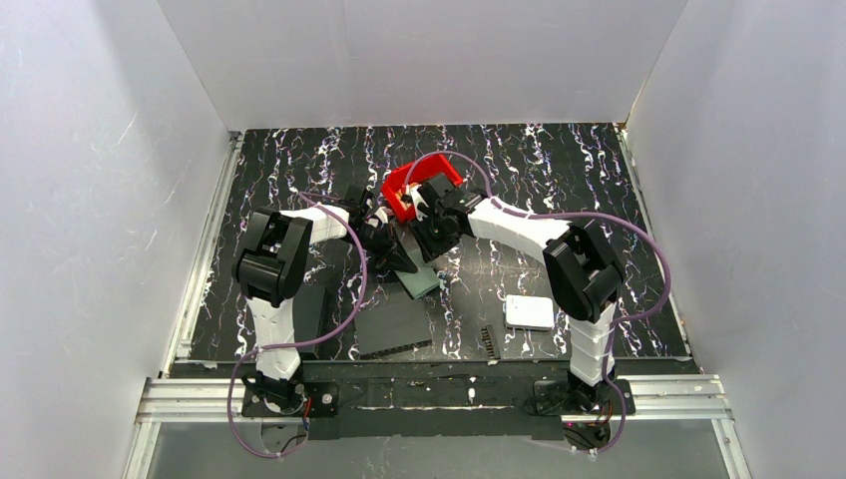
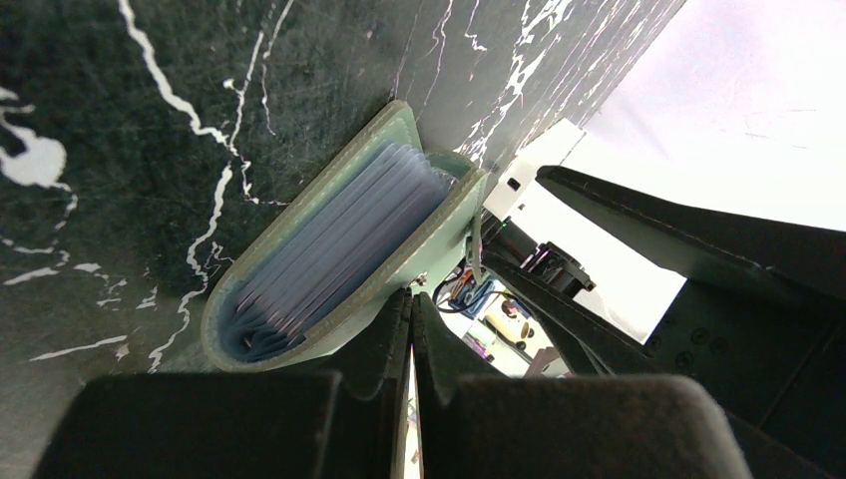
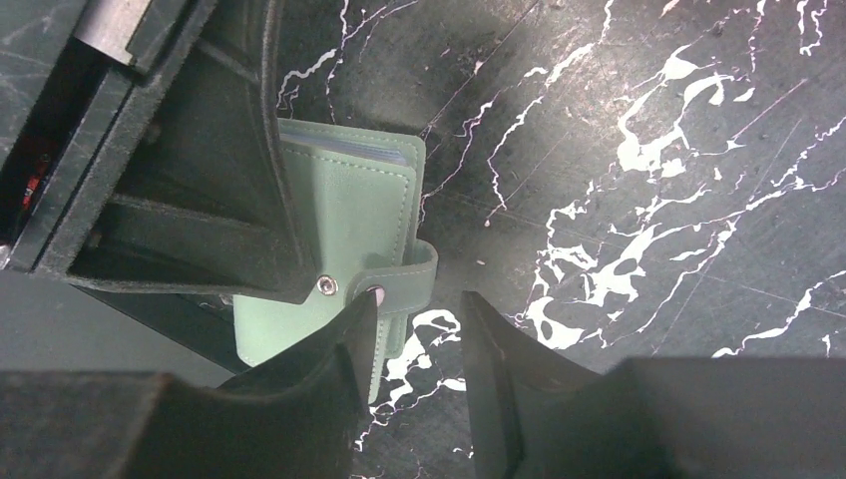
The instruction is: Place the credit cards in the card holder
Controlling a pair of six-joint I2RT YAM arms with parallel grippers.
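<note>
The sage-green card holder [image 1: 421, 279] lies on the dark table below both grippers. In the left wrist view its mouth gapes, showing clear sleeves [image 2: 339, 235] inside; whether they hold cards I cannot tell. My left gripper is shut, tips against the cover near a metal stud; no cover material shows pinched between them. Over the holder's strap side, my right gripper is partly open with a clear gap. Its left finger [image 3: 357, 334] is beside the end of the strap [image 3: 404, 286], which curls onto the cover apart from the stud [image 3: 327, 285].
Behind the grippers stands a red box [image 1: 447, 166], with something orange partly showing in it. A white case [image 1: 529, 312] sits to the right, and a dark flat panel [image 1: 392, 327] lies in front of the holder. The right side of the table is mostly clear.
</note>
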